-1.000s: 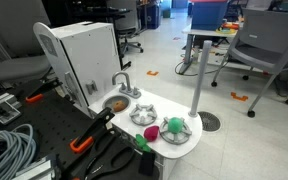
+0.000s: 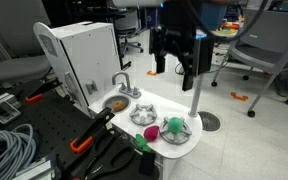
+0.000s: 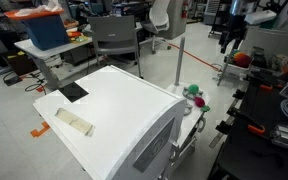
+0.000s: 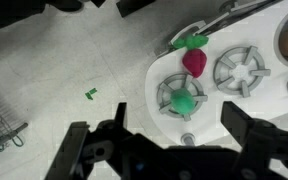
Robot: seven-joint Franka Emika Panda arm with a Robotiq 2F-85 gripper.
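Observation:
My gripper [image 2: 174, 75] hangs above the white toy kitchen top [image 2: 180, 148], its fingers spread wide and nothing between them. In the wrist view a round green object [image 4: 183, 101] sits on one grey burner [image 4: 165, 94], a little ahead of the gap between the black fingers. A red object [image 4: 194, 63] lies beside that burner. Farther toward the edge is a smaller green piece [image 4: 191, 42]. The other burner [image 4: 241, 70] is bare. Exterior view 2 shows the round green object [image 3: 192, 90] beyond the white cabinet.
A small sink [image 2: 116, 103] with a grey faucet [image 2: 122, 82] occupies the counter's left. A pale upright post [image 2: 200, 82] rises behind the burners. The white box [image 2: 69, 62] stands at the left; coiled cables [image 2: 9, 152] lie on the black table.
The arm has come into exterior view 1 and now hangs over the counter; it was out of sight there about a second ago. The objects on the counter have not moved.

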